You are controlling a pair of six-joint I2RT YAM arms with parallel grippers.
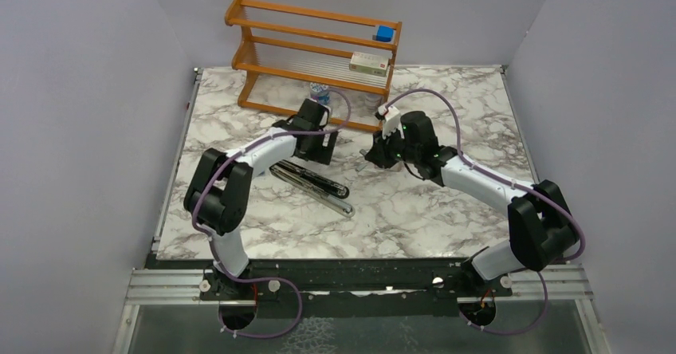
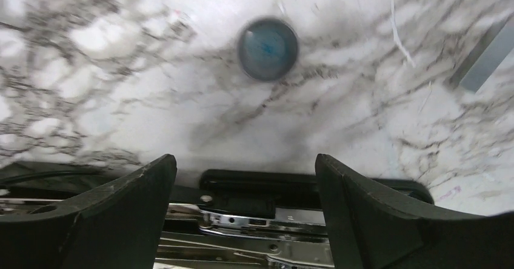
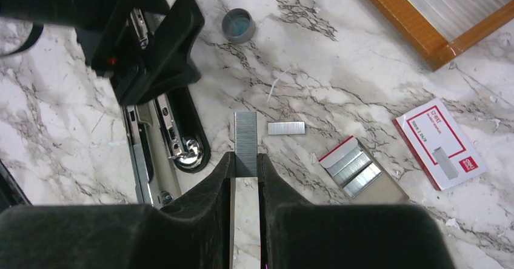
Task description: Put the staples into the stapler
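Observation:
In the top view the opened stapler lies mid-table, its black arm (image 1: 325,181) alongside its silver half (image 1: 323,198). My left gripper stands open above the stapler's middle, which appears between and below its fingers in the left wrist view; whether they touch it, I cannot tell. Right of the stapler, my right gripper is shut on a grey staple strip (image 3: 245,139), which juts out beyond the fingertips. The stapler's front end (image 3: 190,155) shows in the right wrist view, while its rear is partly covered by the left gripper.
Another short staple strip (image 3: 287,128) lies loose on the marble. Beside it are an open staple box (image 3: 374,183) and its white-and-red lid (image 3: 440,143). A small round cup (image 3: 238,25) stands near the left gripper. The wooden rack (image 1: 319,79) is behind; the front table is clear.

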